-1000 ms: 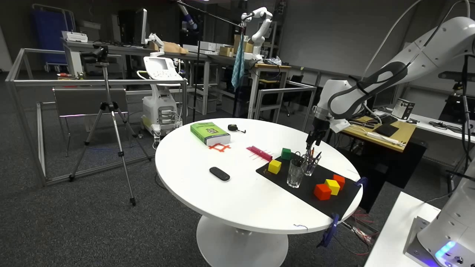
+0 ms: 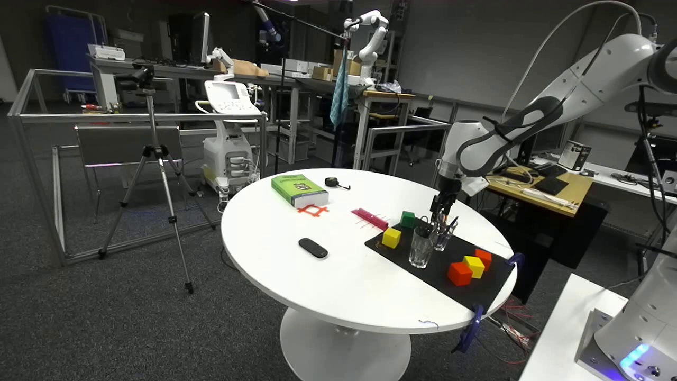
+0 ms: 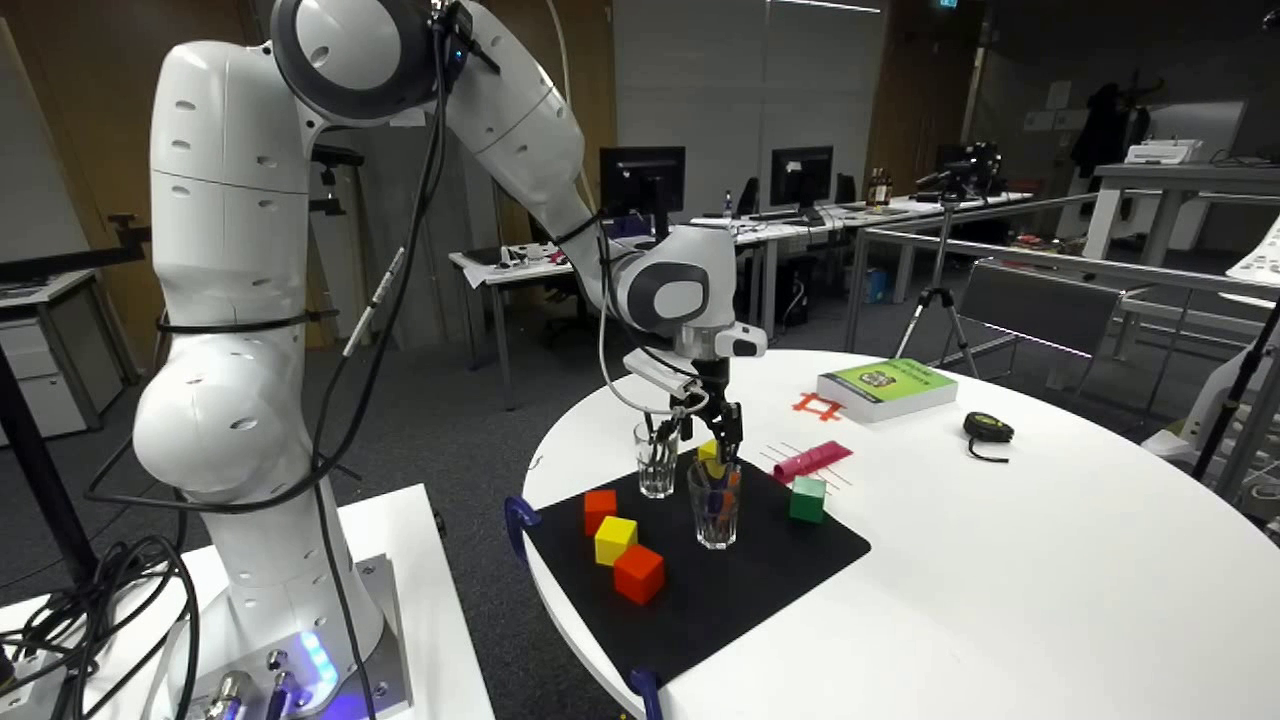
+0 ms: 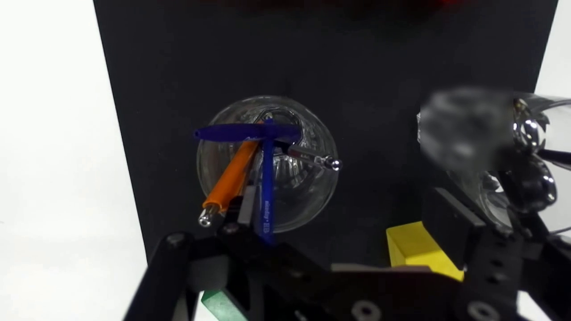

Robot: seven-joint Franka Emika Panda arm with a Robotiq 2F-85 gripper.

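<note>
My gripper is open with nothing held between its fingers. In the wrist view, its left finger (image 4: 247, 204) overlaps the near rim of a clear glass (image 4: 313, 195), close to the pens. That glass holds an orange pen (image 4: 233, 176), a dark blue pen (image 4: 230, 133), a blue pencil (image 4: 267, 187) and a dark pen with a metal tip (image 4: 313, 156). The right finger (image 4: 455, 214) appears beside a second glass (image 4: 495, 206) with metal utensils (image 4: 535, 184). From exterior view 2, the gripper (image 3: 708, 430) hangs low behind the pen glass (image 3: 716, 522).
A black mat (image 3: 744, 600) carries both glasses, a green cube (image 3: 807, 499), red cubes (image 3: 638, 574) and yellow cubes (image 3: 615, 540). Beyond it lie a pink strip (image 2: 369, 219), a green book (image 2: 299, 191), a tape measure (image 2: 334, 182) and a black oblong object (image 2: 312, 247). The table's left side has free room.
In exterior view 1, the arm has come lower and a little to the left, bringing the gripper closer to the pen glass. Glasses and cubes stand where they were.
</note>
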